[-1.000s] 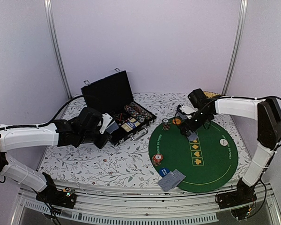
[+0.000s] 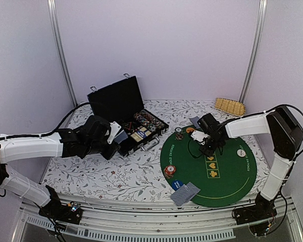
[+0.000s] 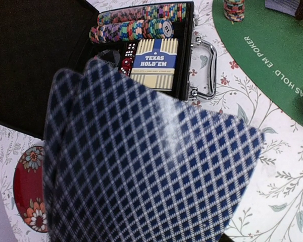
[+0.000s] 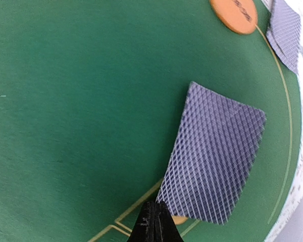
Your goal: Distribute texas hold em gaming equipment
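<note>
My left gripper [image 2: 113,147] hangs by the open poker case [image 2: 116,96], with blue checked cards [image 3: 151,171] at it, filling much of the left wrist view and hiding its fingers. My right gripper is shut and low on the green mat [image 4: 81,101], its tips at the lower-left corner of a face-down card [image 4: 212,151]. Beyond lie an orange disc [image 4: 233,12] and more cards [image 4: 284,33]. Two spread cards [image 2: 185,194] lie by a blue marker [image 2: 176,185] at the mat's front left.
Chip stacks [image 2: 169,170] stand on the mat's left. A wicker basket [image 2: 229,106] sits at the back right. Flowered table [image 2: 76,176] is clear at the front left. The case holds chips, dice and a Texas Hold'em box [image 3: 154,64].
My right arm has moved down and toward the front of the mat, lower over the middle. The left arm looks unmoved.
</note>
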